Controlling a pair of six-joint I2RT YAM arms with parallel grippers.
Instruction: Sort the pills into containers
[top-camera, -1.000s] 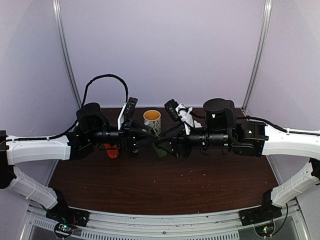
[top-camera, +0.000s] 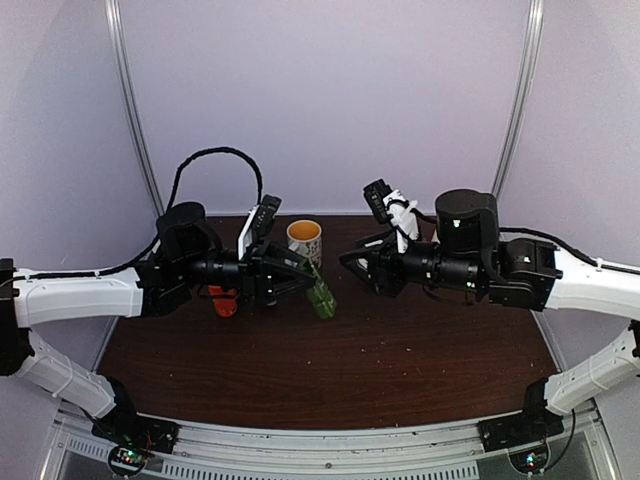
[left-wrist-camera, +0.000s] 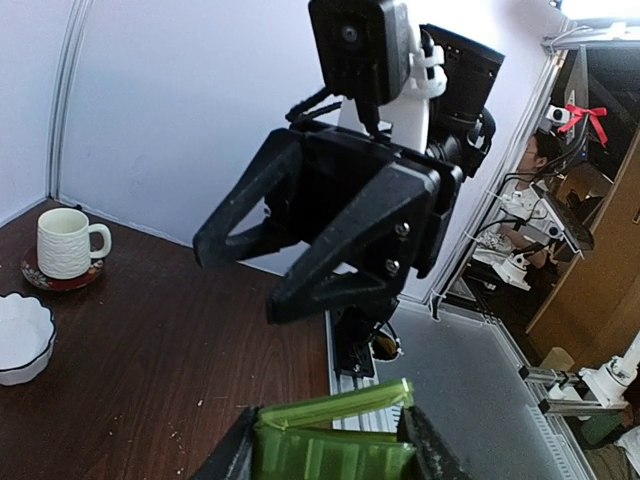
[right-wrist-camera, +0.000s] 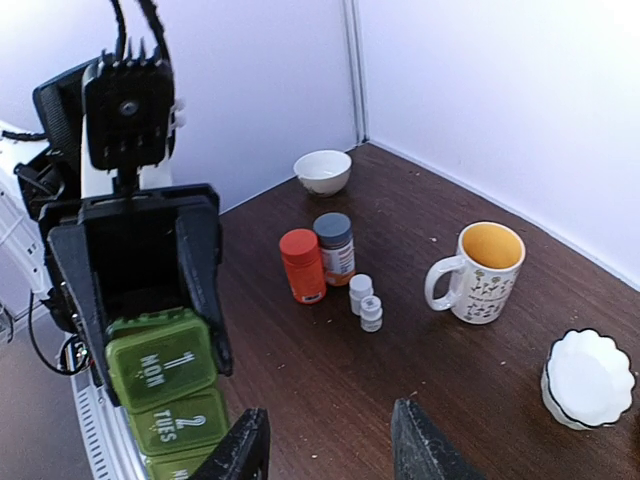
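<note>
A green pill organizer (right-wrist-camera: 180, 422) is clamped in my left gripper (top-camera: 308, 275), tilted above the table; MON and TUES show on its lids. In the left wrist view, a green strip (left-wrist-camera: 340, 405) at the organizer's near end stands slightly apart from its body. My right gripper hovers to the organizer's right, its fingers spread with nothing visible between them. A red-orange bottle (right-wrist-camera: 303, 266), a grey-capped bottle (right-wrist-camera: 335, 248) and two small white-capped vials (right-wrist-camera: 366, 303) stand on the table. No loose pills can be made out.
A mug with an orange interior (right-wrist-camera: 480, 272) stands near the back, beside a white fluted dish (right-wrist-camera: 588, 378). A white bowl (right-wrist-camera: 323, 173) is at the far left, and a white cup (left-wrist-camera: 66, 242) sits on a red saucer. The front table (top-camera: 330, 375) is mostly clear.
My right gripper has moved away to the right from the organizer, leaving a gap between the two grippers. The left arm holds the organizer in nearly the same place.
</note>
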